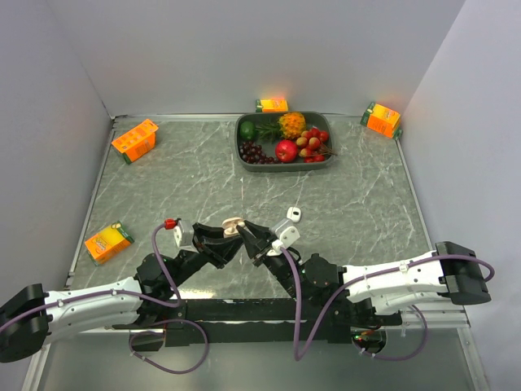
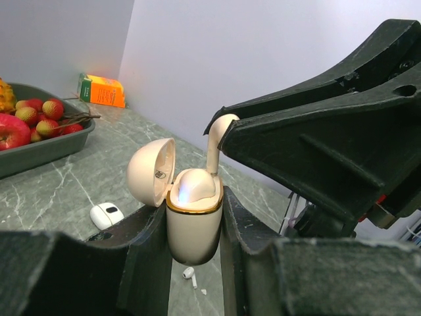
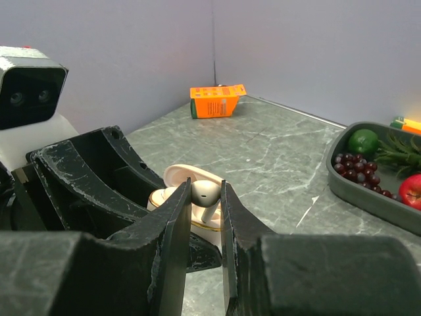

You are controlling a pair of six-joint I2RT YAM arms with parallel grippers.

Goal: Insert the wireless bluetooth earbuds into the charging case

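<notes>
The cream charging case (image 2: 194, 230), lid (image 2: 148, 174) open, is held upright in my left gripper (image 1: 230, 236). My right gripper (image 1: 245, 230) is shut on a white earbud (image 2: 217, 135), its stem pointing down into the case. In the right wrist view the earbud's head (image 3: 205, 193) sits between the fingertips, over the case. How deep the stem sits is unclear. A small white object (image 2: 105, 214) lies on the table behind, and another earbud-like piece (image 2: 191, 275) shows low in the left wrist view.
A grey tray (image 1: 244, 163) of fruit stands at the back centre. Orange boxes (image 1: 134, 142) stand round the edges of the marble table (image 1: 358, 195). The middle behind my grippers is mostly clear.
</notes>
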